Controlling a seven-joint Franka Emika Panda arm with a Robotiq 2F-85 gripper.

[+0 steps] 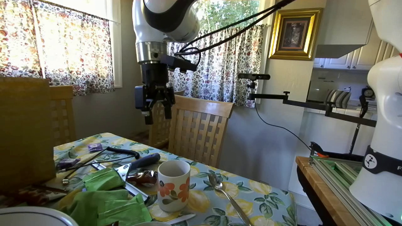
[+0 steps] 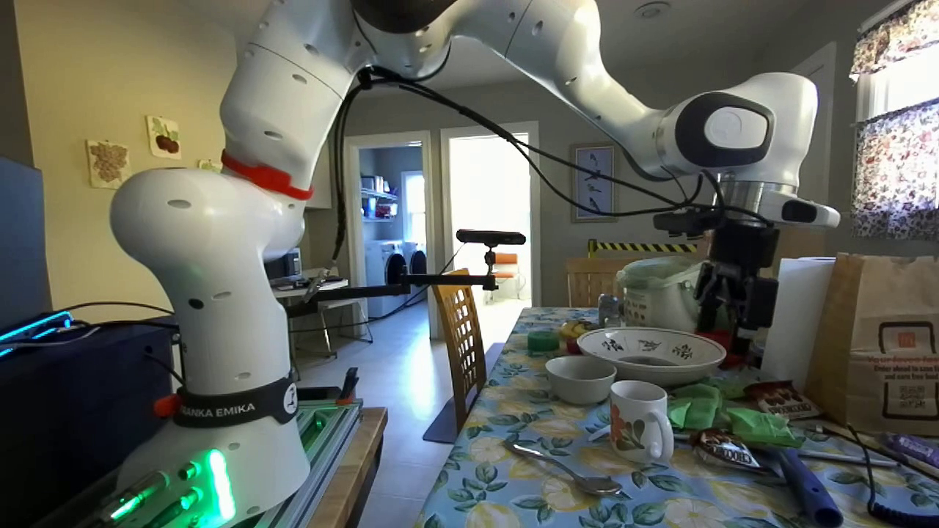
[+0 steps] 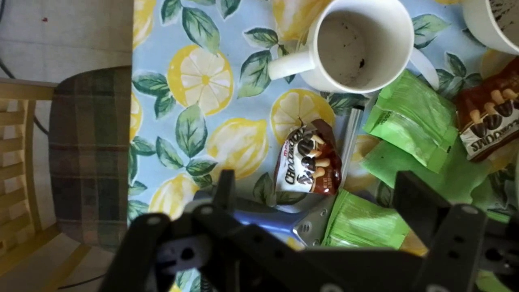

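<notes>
My gripper (image 1: pixel 158 115) hangs above the table, its fingers spread and nothing between them. In the wrist view the two dark fingers (image 3: pixel 225 189) stand wide apart over a small brown-and-white chocolate snack packet (image 3: pixel 308 163). A silver tool with a blue handle (image 3: pixel 258 217) lies beside that packet. Green wrappers (image 3: pixel 413 119) are to the packet's right. The white mug (image 3: pixel 362 82) with orange flowers is upright, with some dark specks inside. A metal spoon (image 1: pixel 230 199) rests on the cloth apart from the mug.
A white bowl (image 2: pixel 581 380) and a wide patterned bowl (image 2: pixel 651 369) stand behind the mug. Paper bag (image 2: pixel 880 343) and white roll (image 2: pixel 794 321) rise close to the gripper's side. A second snack packet (image 3: pixel 491 114) lies past the wrappers. Chairs (image 1: pixel 199 128) line the table edge.
</notes>
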